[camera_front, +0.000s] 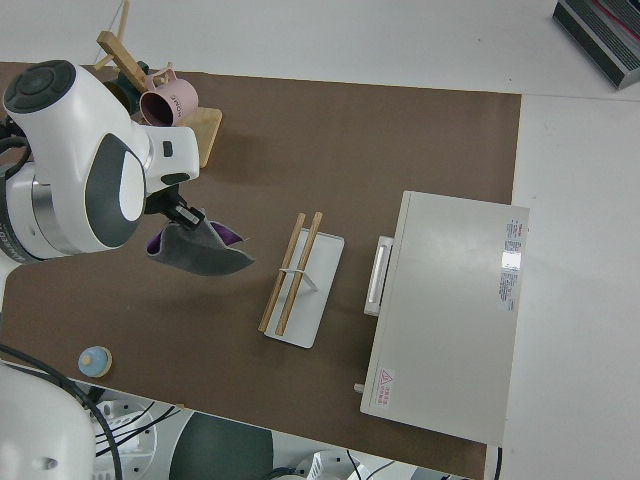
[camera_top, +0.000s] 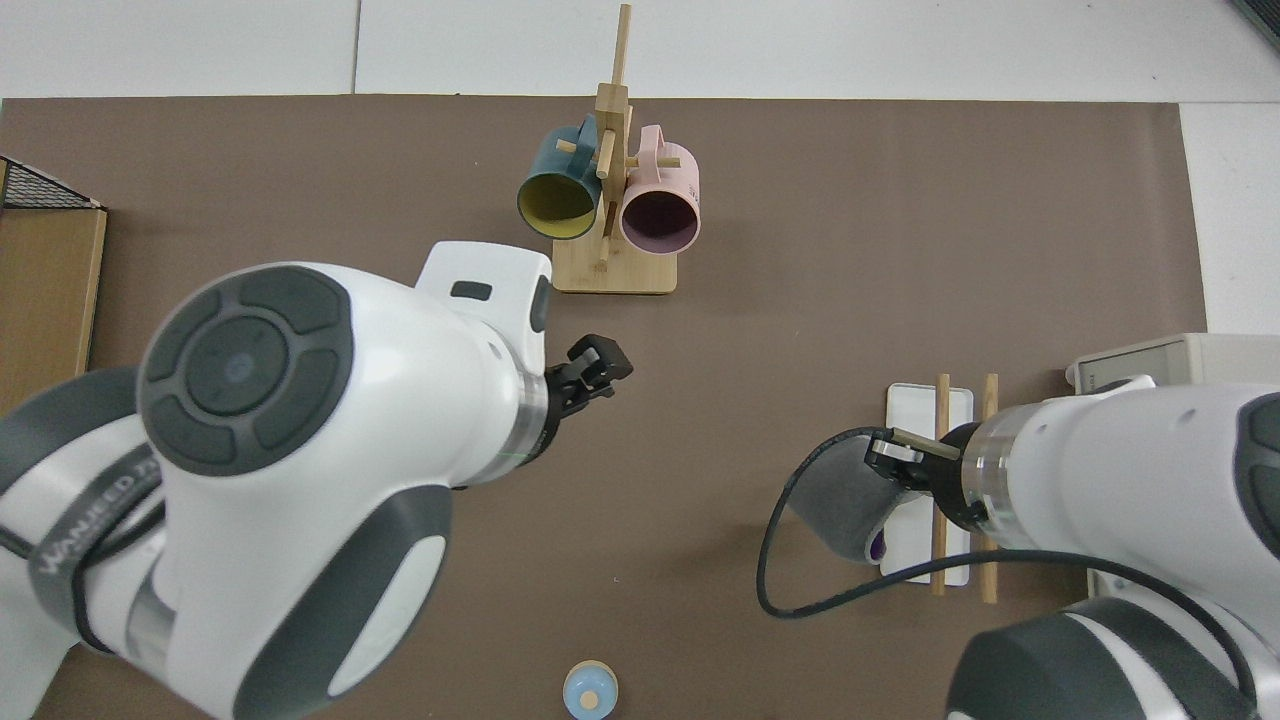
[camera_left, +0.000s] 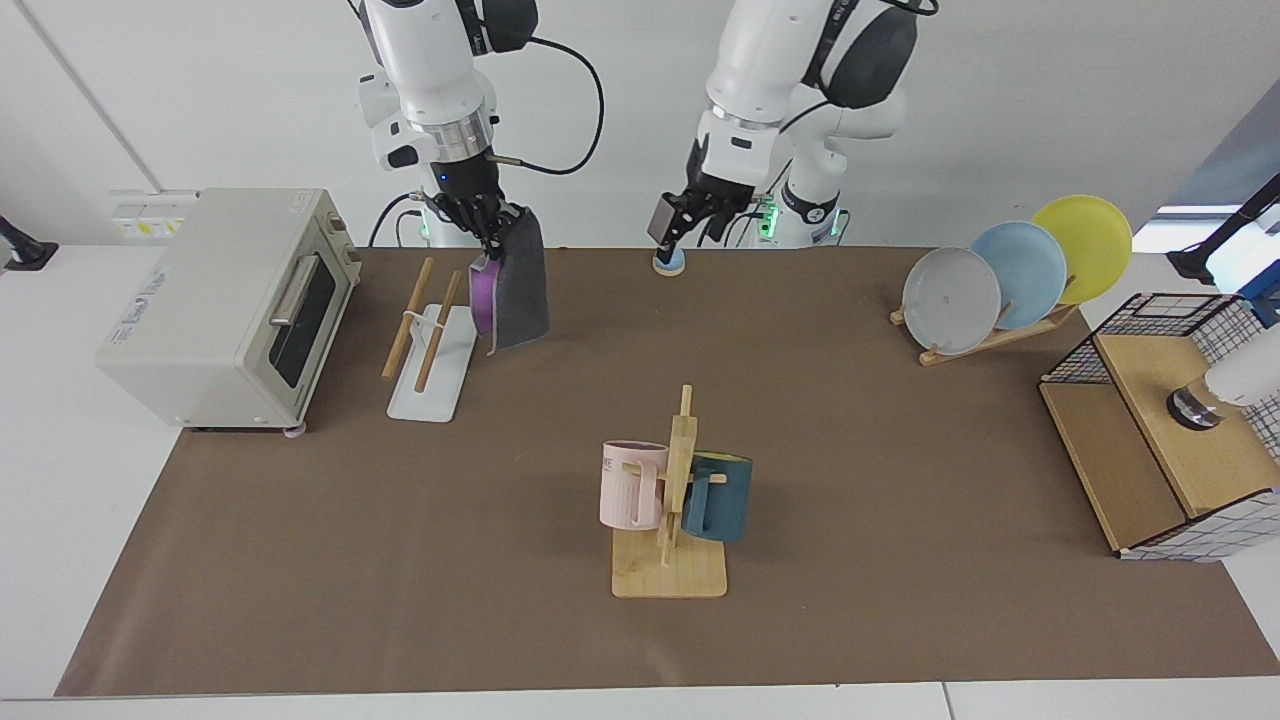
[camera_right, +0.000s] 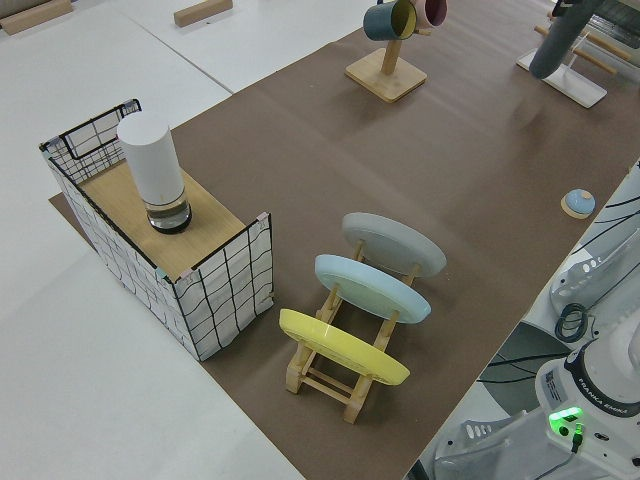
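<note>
A grey cloth with purple lining (camera_top: 840, 504) (camera_left: 522, 288) (camera_front: 200, 250) hangs from the black gripper (camera_left: 486, 222) of the arm at right of the top view, which is shut on it, beside a white rack with two wooden rods (camera_left: 426, 378) (camera_front: 310, 290). The other arm's gripper (camera_top: 596, 372) (camera_left: 690, 222) is over the table at centre; whether it is open cannot be made out. A small blue round object (camera_top: 589, 689) (camera_front: 94, 362) lies near the table edge.
A mug tree (camera_left: 668, 564) holds pink and teal mugs. A plate rack with three plates (camera_right: 350, 346), a wire shelf (camera_left: 1116, 468) and a white toaster oven (camera_left: 216, 300) stand at the sides. Bare mat lies between them.
</note>
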